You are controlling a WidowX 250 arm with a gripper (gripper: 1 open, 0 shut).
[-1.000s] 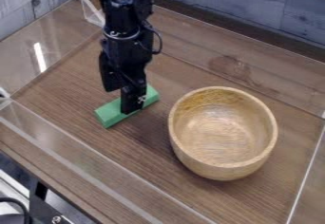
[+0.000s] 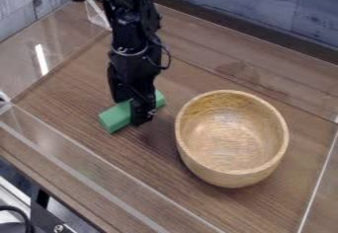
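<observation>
My black gripper (image 2: pixel 125 103) reaches down from the top middle and stands open over a green oblong object (image 2: pixel 118 120) on the wooden table. Its fingers come down around the object's middle. Whether they touch it is hard to tell.
A tan round bowl (image 2: pixel 230 137) sits on the right, close beside the green object. The table (image 2: pixel 79 178) is clear at the front left and at the back right. A pale edge runs along the left side.
The gripper has come lower onto the green object, covering more of it. The object and the bowl look unmoved.
</observation>
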